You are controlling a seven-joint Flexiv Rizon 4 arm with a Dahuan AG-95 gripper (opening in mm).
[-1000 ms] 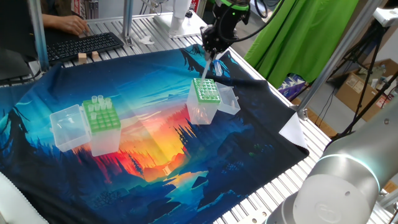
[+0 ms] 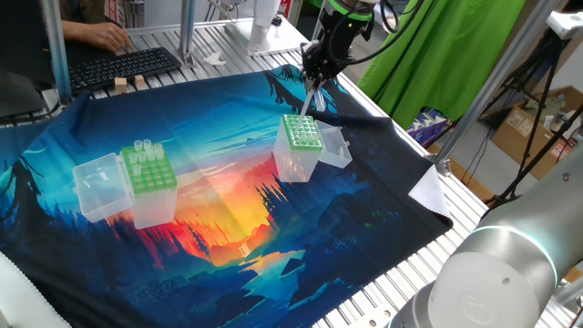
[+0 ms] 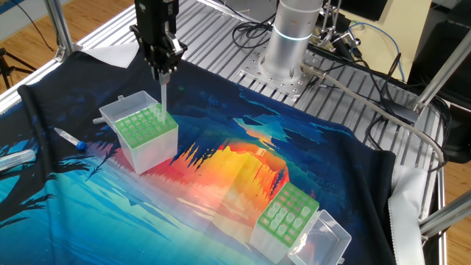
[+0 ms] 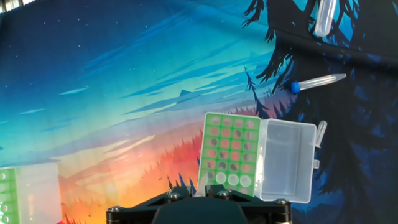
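My gripper (image 3: pixel 163 72) is shut on a slim translucent tip (image 3: pixel 164 96), which points downward. The tip's lower end is at the green-topped box (image 3: pixel 147 132), near one edge of its grid; whether it sits in a hole or just above one, I cannot tell. In the wrist view this box (image 4: pixel 230 146) stands just beyond the gripper, and three pale round tops (image 4: pixel 233 180) show in its near row. A second green-topped box (image 2: pixel 153 196), to the left in exterior view 1, has several clear tips (image 2: pixel 146 150) standing up from its grid.
Each box has a clear lid open beside it, one at the gripper's box (image 4: pixel 287 162) and one at the other (image 2: pixel 102 187). A blue-capped tube (image 4: pixel 320 83) and a larger clear tube (image 4: pixel 325 17) lie on the cloth. Between the boxes the cloth is bare.
My gripper and the tip have shifted slightly to the right in exterior view 1. Both boxes stay where they were.
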